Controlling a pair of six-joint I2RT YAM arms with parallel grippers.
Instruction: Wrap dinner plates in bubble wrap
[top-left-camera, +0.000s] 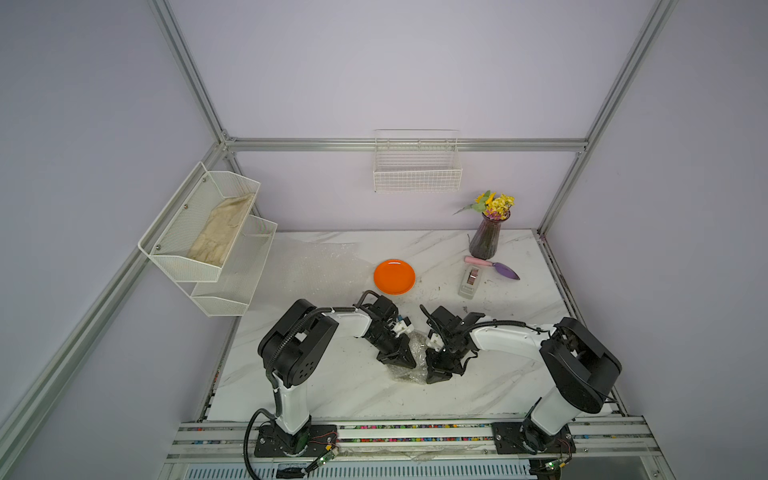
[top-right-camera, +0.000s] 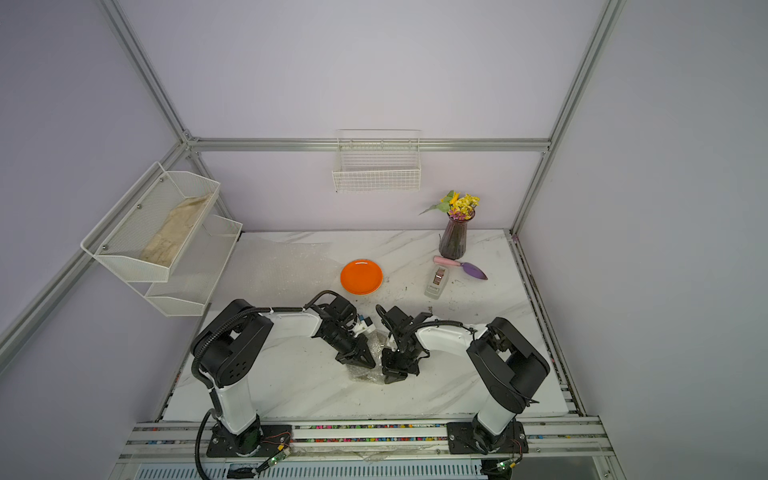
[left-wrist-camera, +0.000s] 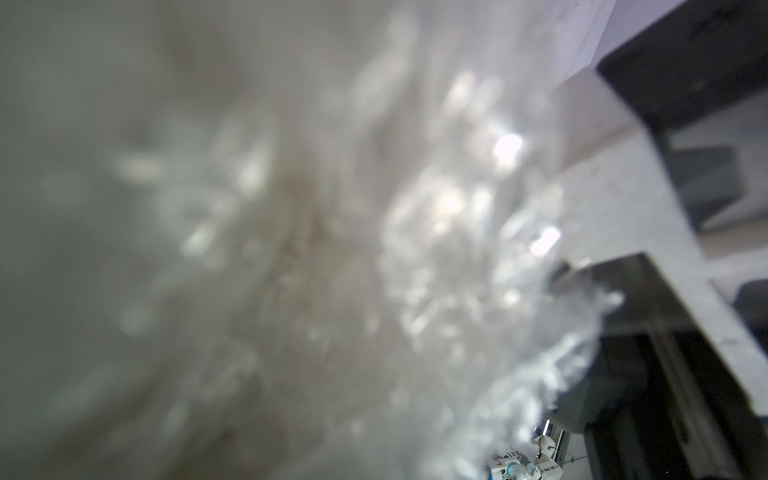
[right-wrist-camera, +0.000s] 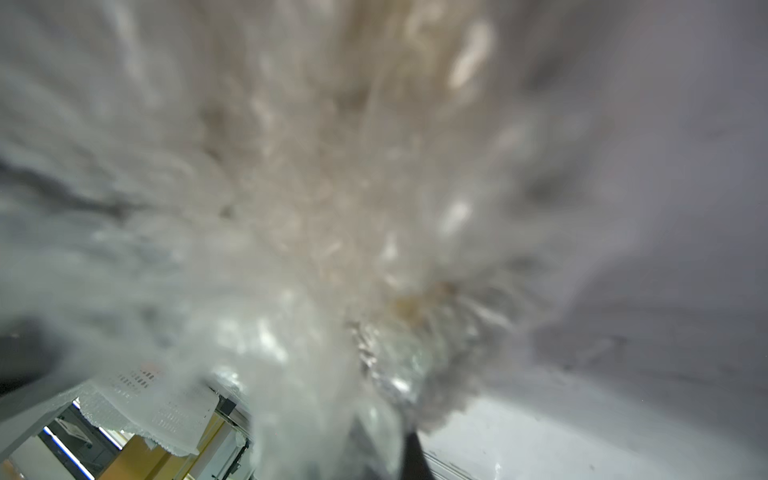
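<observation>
A crumpled bundle of clear bubble wrap (top-left-camera: 418, 345) lies near the front middle of the table, between my two grippers. My left gripper (top-left-camera: 408, 364) is shut on the bubble wrap at the bundle's left side. Against its right side, my right gripper (top-left-camera: 436, 377) is shut; whether any film lies between its fingers is hidden. Blurred wrap (left-wrist-camera: 448, 240) fills most of the left wrist view, and wrap covers much of the right one. What the bundle contains cannot be seen. Behind the arms, a bare orange plate (top-left-camera: 394, 277) rests flat on the table.
Flat bubble wrap (top-left-camera: 316, 268) is spread at the table's back left, beside a white wire shelf (top-left-camera: 216, 276). A clear box (top-left-camera: 470, 281), a purple trowel (top-left-camera: 504, 271) and a flower vase (top-left-camera: 485, 238) occupy the back right. Clear tabletop shows at the front.
</observation>
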